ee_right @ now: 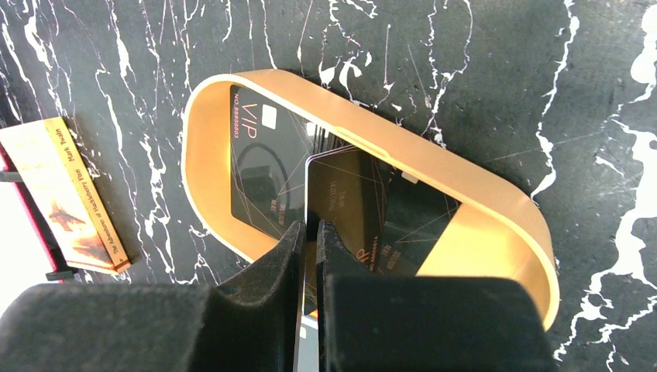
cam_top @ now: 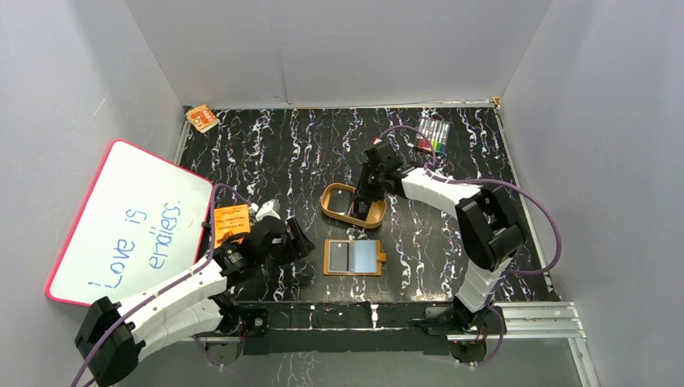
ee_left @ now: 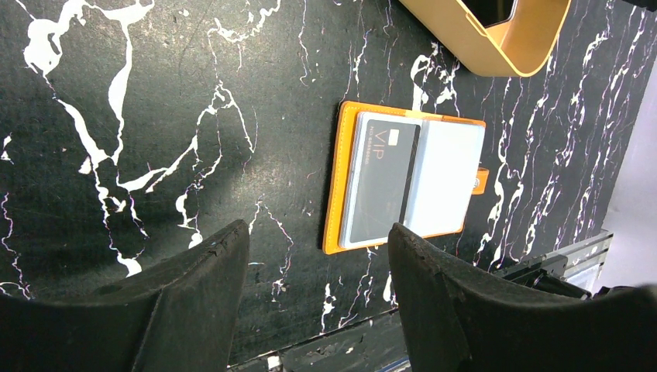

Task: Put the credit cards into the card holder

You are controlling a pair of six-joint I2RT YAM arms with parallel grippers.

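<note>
A tan oval tray [ee_right: 209, 155] holds several dark VIP credit cards [ee_right: 263, 163]. My right gripper is over it, its fingertips nearly together on the edge of a dark card [ee_right: 349, 201] tilted up from the others. The open orange card holder [ee_left: 337, 178] lies in front of the tray, with a grey VIP card [ee_left: 380, 178] in its left side and a clear sleeve [ee_left: 445, 174] on the right. My left gripper stands open left of the holder, nothing between its fingers.
A whiteboard [cam_top: 129, 226] and an orange book [cam_top: 231, 218] lie at the left. Markers [cam_top: 432, 135] sit at the back right, a small orange pack [cam_top: 202, 118] at the back left. Marble table is clear around the holder.
</note>
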